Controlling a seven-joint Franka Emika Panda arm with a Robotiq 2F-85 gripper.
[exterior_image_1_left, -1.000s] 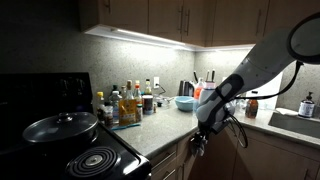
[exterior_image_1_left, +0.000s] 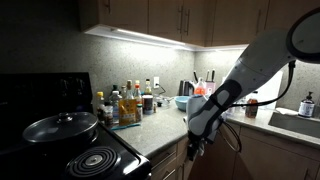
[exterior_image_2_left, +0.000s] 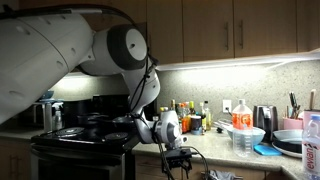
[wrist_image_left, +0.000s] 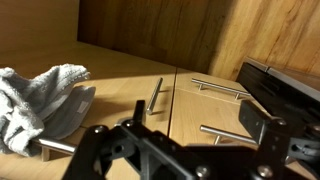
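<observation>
In the wrist view my gripper stands open, its dark fingers apart with nothing between them. Behind them are light wooden cabinet fronts with metal bar handles: one handle (wrist_image_left: 154, 95) shows between the fingers, and another handle (wrist_image_left: 225, 133) lies near the right finger. A grey towel (wrist_image_left: 38, 98) hangs by a handle at the left, clear of the fingers. Exterior view 1 has the gripper (exterior_image_1_left: 192, 152) low in front of the cabinets, below the countertop edge. From exterior view 2 it also appears in front of the counter; contact with any handle cannot be made out.
A stove with a covered pan (exterior_image_1_left: 61, 127) is left of the counter (exterior_image_1_left: 160, 128). Several bottles (exterior_image_1_left: 126, 106) and a blue bowl (exterior_image_1_left: 182, 102) stand along the back. A large clear bottle (exterior_image_2_left: 242, 128) is near the counter's right part. A sink (exterior_image_1_left: 296, 122) lies far right.
The arm has come down and slightly left in exterior view 1, bringing the gripper lower along the cabinet fronts. Objects on the counter have not moved.
</observation>
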